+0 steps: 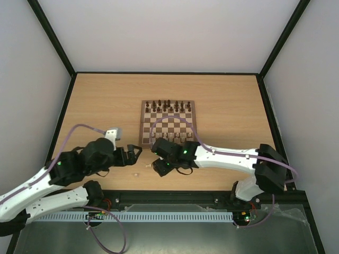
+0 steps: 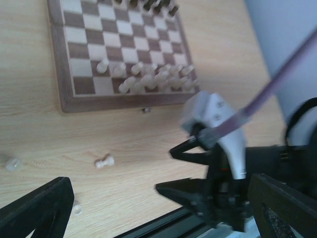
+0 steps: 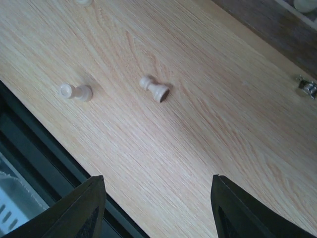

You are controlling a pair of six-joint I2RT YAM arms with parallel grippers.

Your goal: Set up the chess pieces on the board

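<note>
The chessboard has dark pieces in rows on its far side. Light pieces fill part of its near side, several close together. Off the board, a light piece lies on its side on the table. Another light piece stands near the table's front edge, and a third is farther left. My left gripper is open and empty, off the board's near left corner. Above the table in front of the board, my right gripper is open too, nothing between its fingers.
The metal latch sticks out from the board's near side. A dark rail runs along the table's front edge. Both grippers are close together; the table is bare left, right and behind the board.
</note>
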